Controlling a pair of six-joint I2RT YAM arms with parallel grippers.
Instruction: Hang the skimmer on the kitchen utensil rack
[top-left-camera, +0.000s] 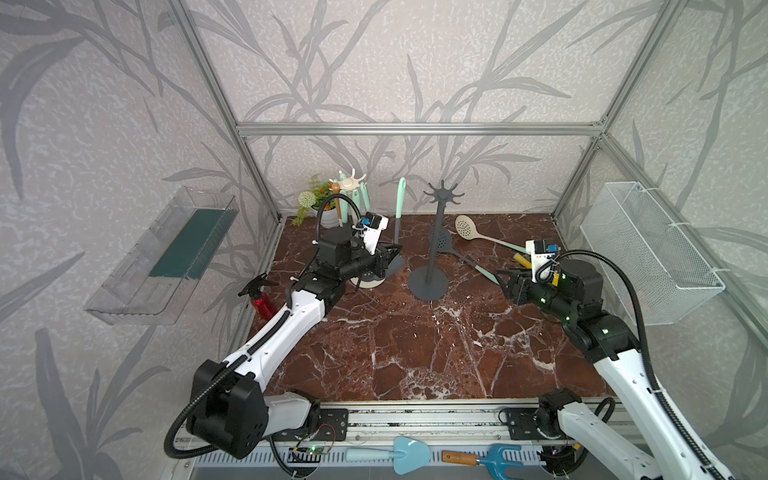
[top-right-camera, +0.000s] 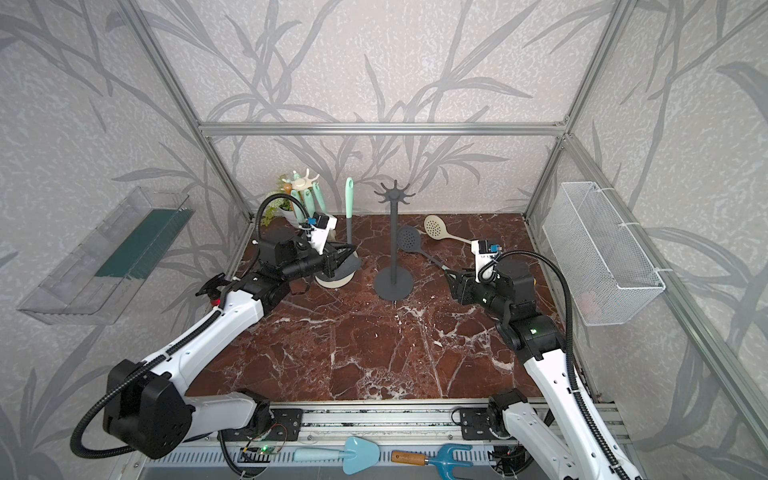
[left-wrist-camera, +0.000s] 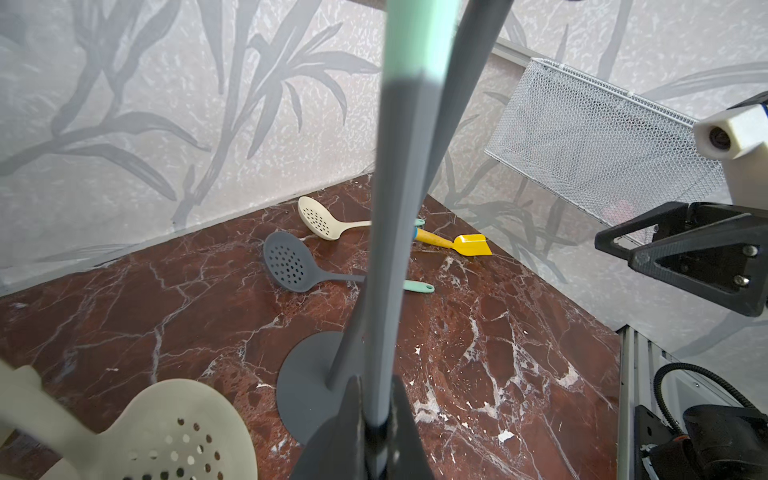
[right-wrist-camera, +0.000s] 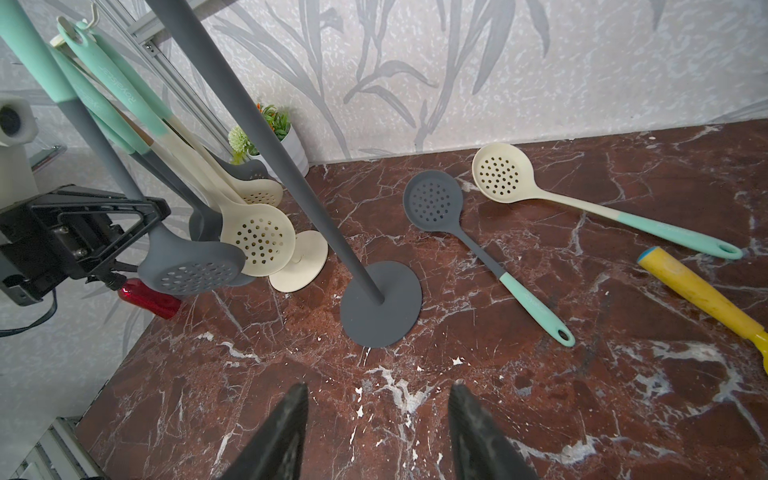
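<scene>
My left gripper (top-left-camera: 393, 254) is shut on the shaft of a grey skimmer with a mint handle (top-left-camera: 401, 196). The skimmer stands near upright, its perforated grey head (right-wrist-camera: 192, 264) hanging below the fingers. To its right rises the empty grey utensil rack (top-left-camera: 437, 240) with hooks on top. Behind on the left, the cream rack (top-left-camera: 349, 184) carries several mint-handled utensils. Over the right side of the table my right gripper is open, with nothing between its fingers. A second grey skimmer (right-wrist-camera: 433, 200) and a cream skimmer (right-wrist-camera: 502, 172) lie on the table.
A yellow tool (right-wrist-camera: 696, 292) lies at the right, and a red bottle (top-left-camera: 262, 305) stands at the left. Beside the cream rack is a potted plant (top-left-camera: 324, 212). Wire baskets (top-left-camera: 652, 248) hang on both side walls. The front middle of the table is clear.
</scene>
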